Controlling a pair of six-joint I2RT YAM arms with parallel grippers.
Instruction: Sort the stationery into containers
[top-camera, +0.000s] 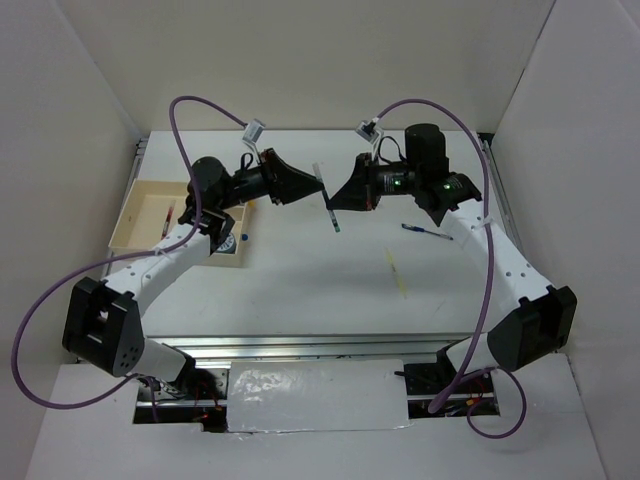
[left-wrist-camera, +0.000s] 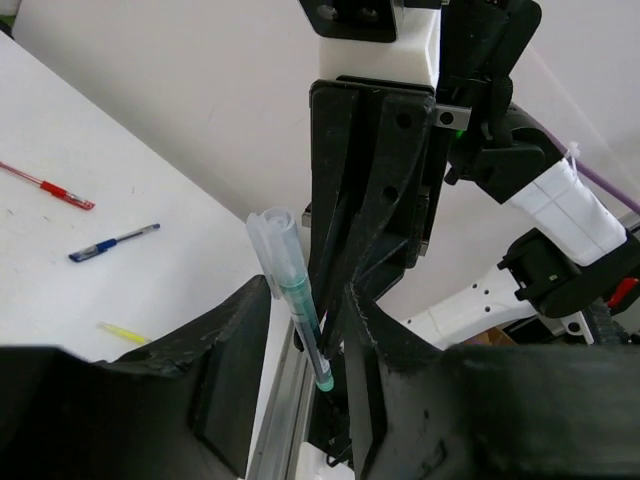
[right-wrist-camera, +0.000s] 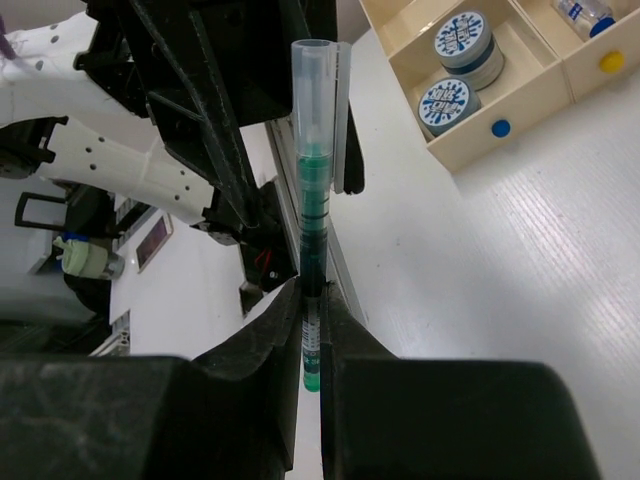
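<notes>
My right gripper (top-camera: 331, 203) is shut on a capped pen (right-wrist-camera: 314, 190) with a clear cap and teal-green body, held upright in the right wrist view and hanging in the air above the table. My left gripper stands part open around the pen's line of sight, its fingers close to the pen near its cap end; whether they touch it is not clear. A red pen (left-wrist-camera: 65, 192), a blue pen (top-camera: 427, 231) and a yellow pen (top-camera: 395, 272) lie on the table.
A cream compartment box (top-camera: 140, 215) at the left holds round tins (right-wrist-camera: 462, 45) and other stationery. The table's middle beneath the grippers is mostly clear. Walls stand at both sides and the back.
</notes>
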